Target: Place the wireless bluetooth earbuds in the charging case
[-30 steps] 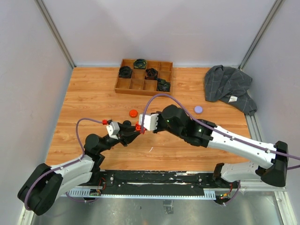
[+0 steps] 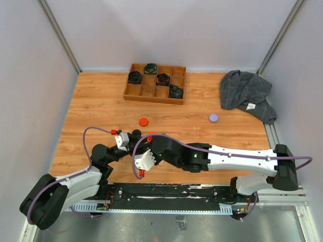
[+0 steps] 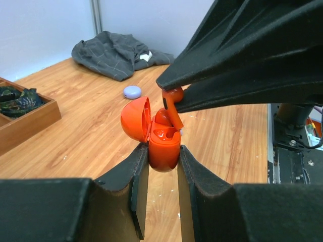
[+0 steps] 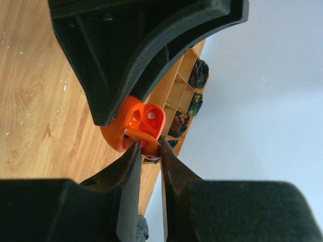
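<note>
In the left wrist view, my left gripper is shut on the red open charging case [image 3: 164,154], which stands upright with its lid tilted back. Right above it, my right gripper's dark fingers come in from the upper right, shut on a red earbud [image 3: 172,108] whose stem touches the case's top. The right wrist view shows the same earbud [image 4: 150,147] between the tips of my right gripper, lying across the front of the case [image 4: 154,117]. In the top view the two grippers meet over the left-centre table, largely hiding both pieces.
A wooden compartment box [image 2: 154,99] with dark crumpled items stands at the back. A red disc [image 2: 143,122], a lilac disc [image 2: 213,118] and a grey cloth [image 2: 237,91] lie on the table [image 2: 96,101], which is clear around them.
My right arm has swung down and toward the front of the table, bringing its gripper close over the case at my left gripper. The left arm is nearly unchanged.
</note>
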